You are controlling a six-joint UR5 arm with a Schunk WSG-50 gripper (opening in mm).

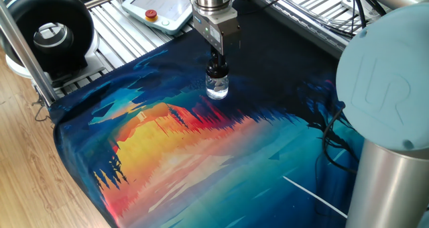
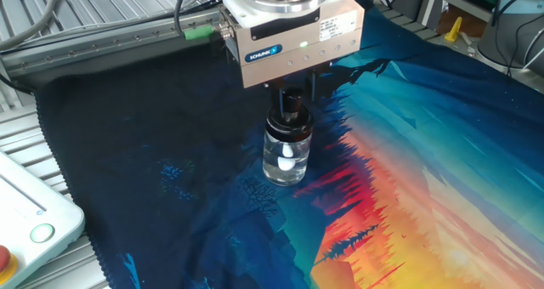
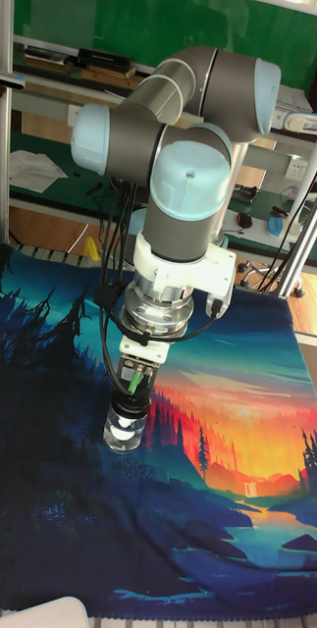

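A clear glass jar (image 2: 287, 159) with a black lid (image 2: 290, 124) and a black knob (image 2: 292, 99) stands upright on the printed cloth. It holds clear liquid and something white. Directly above it is my gripper (image 2: 294, 95), pointing down, its dark fingers apart on either side of the knob. A gap shows between the knob and the right-hand finger (image 2: 312, 83) in exterior view 2, so the fingers look open. The jar (image 1: 216, 87) is also plain in exterior view 1. In exterior view 3 the wrist hides the fingers, and only the jar's lower part (image 3: 124, 434) is clear.
The dark, sunset-patterned cloth (image 1: 194, 167) is otherwise bare around the jar, with some wrinkles. A teach pendant (image 1: 159, 7) with a red button lies at the back, beside a black round object (image 1: 50, 37). Cables (image 1: 328, 137) hang near the arm's base at right.
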